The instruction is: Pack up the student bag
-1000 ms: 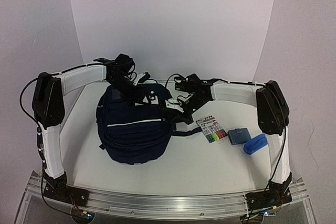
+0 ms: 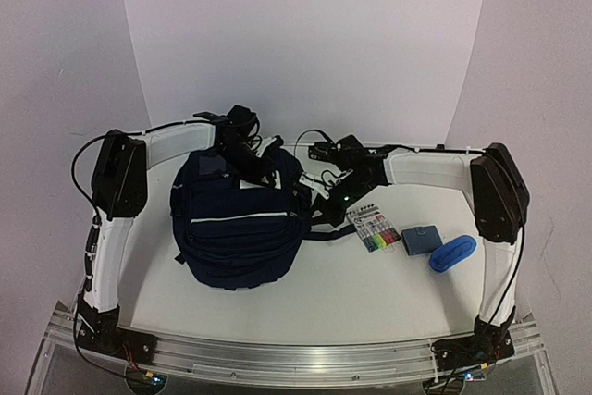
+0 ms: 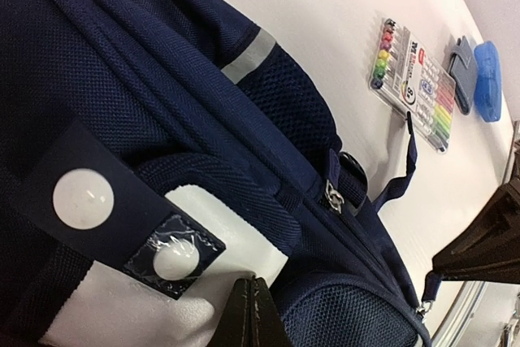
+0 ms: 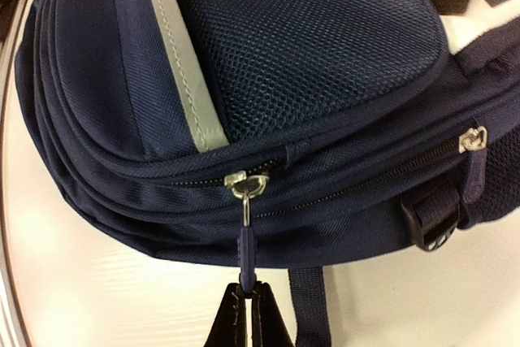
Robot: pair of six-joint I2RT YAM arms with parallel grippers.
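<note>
A navy backpack [image 2: 239,252] lies on the left half of the table, its front pocket and grey stripe facing up. In the right wrist view, my right gripper is shut on a zipper pull [image 4: 247,253], which hangs from a metal slider on the bag's side. That zipper [image 4: 195,182] shows a short dark gap by the slider. My left gripper is over the bag's white patch [image 3: 219,225], fingertips together and nothing visible between them. A marker set [image 2: 374,228], a blue notebook or wallet [image 2: 422,240] and a blue pouch [image 2: 452,253] lie to the right.
A loose strap [image 2: 330,234] reaches from the bag toward the marker set. Both arms come close together above the bag's right upper side. The table's front middle [image 2: 370,298] is bare.
My left arm has moved right across the upper bag, toward the right gripper. The right arm has shifted slightly right and toward the front. The bag and the other items look unmoved.
</note>
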